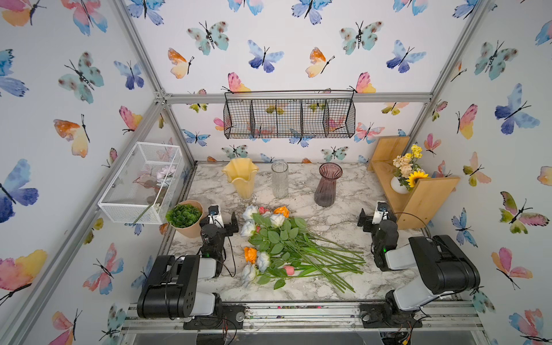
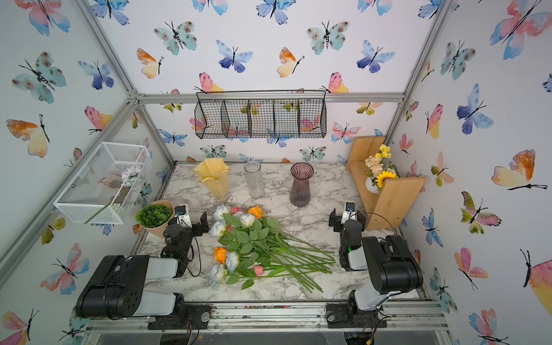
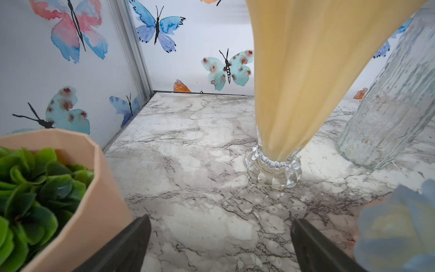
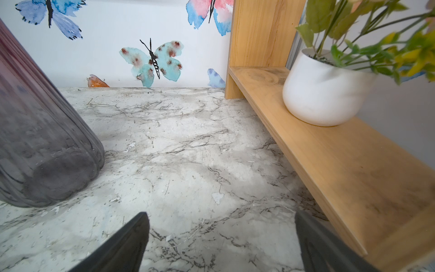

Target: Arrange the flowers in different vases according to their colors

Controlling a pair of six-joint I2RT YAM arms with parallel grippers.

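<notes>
A loose heap of stemmed flowers lies mid-table: orange [image 1: 250, 254], pink [image 1: 288, 269] and pale blue-white [image 1: 263, 261] blooms. Behind them stand three upright vases: yellow frilled [image 1: 241, 175], clear [image 1: 280, 181] and purple [image 1: 325, 192]. My left gripper is open, empty, left of the heap beside the potted plant, facing the yellow vase; a pale bloom sits at its right in the left wrist view. My right gripper is open and empty, right of the stems, between the purple vase and the wooden shelf.
The potted plant [image 1: 182, 214] is at the left, below a white mesh basket [image 1: 129, 210]. The wooden shelf [image 1: 425, 204] with a flower pot stands at the right. A black wire basket [image 1: 289, 118] hangs on the back wall. Marble tabletop is clear behind and beside the vases.
</notes>
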